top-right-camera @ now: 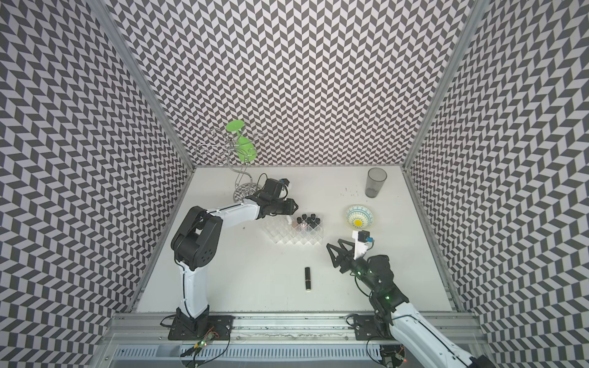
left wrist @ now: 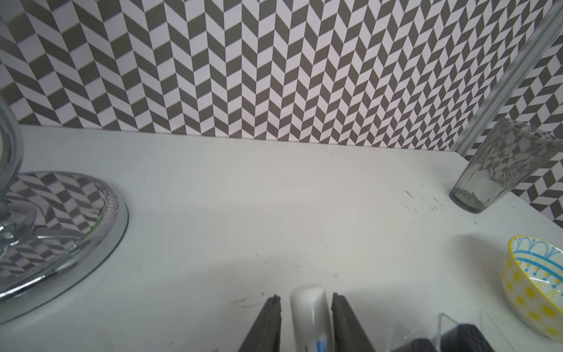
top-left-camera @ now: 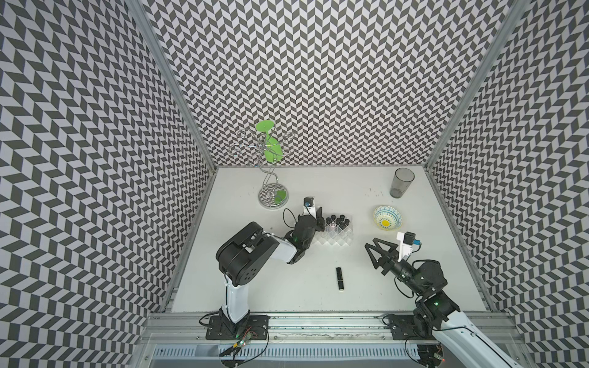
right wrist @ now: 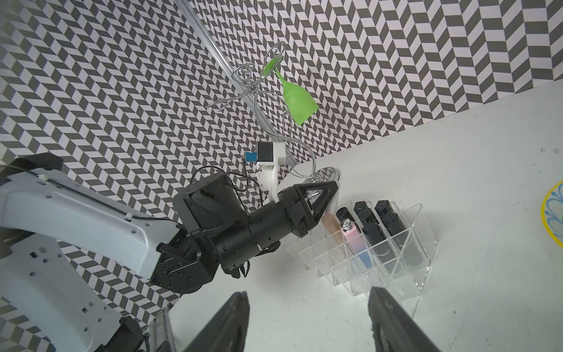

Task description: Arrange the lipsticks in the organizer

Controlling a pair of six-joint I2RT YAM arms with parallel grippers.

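Observation:
My left gripper is shut on a white-capped lipstick (left wrist: 310, 308) over the left part of the clear organizer (top-right-camera: 279, 236). Several lipsticks, mostly black with one pink (right wrist: 354, 237), stand in the organizer's right part. A black lipstick (top-left-camera: 340, 279) lies on the table in front of the organizer. My right gripper is open to the right of that lipstick, raised, with nothing between its fingers.
A patterned bowl (top-left-camera: 387, 217) and a smoky glass (top-left-camera: 402, 182) stand at the right. A chrome stand with a green wine glass hanging on it is at the back left. The front of the table (top-left-camera: 214, 276) is mostly clear.

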